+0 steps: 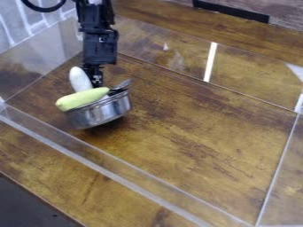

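A metal pot (101, 113) is held tilted above the wooden table at the left by the black gripper, with a pale green elongated object (80, 97) lying across its top and a spoon-like utensil (119, 87) at its right rim. A white elongated object (80, 78) sticks up out of the pot. The black gripper (97, 73) holds the pot from just behind, next to the white object; its fingers are mostly hidden.
Clear plastic walls border the wooden table (196, 133). The middle and right of the table are bare.
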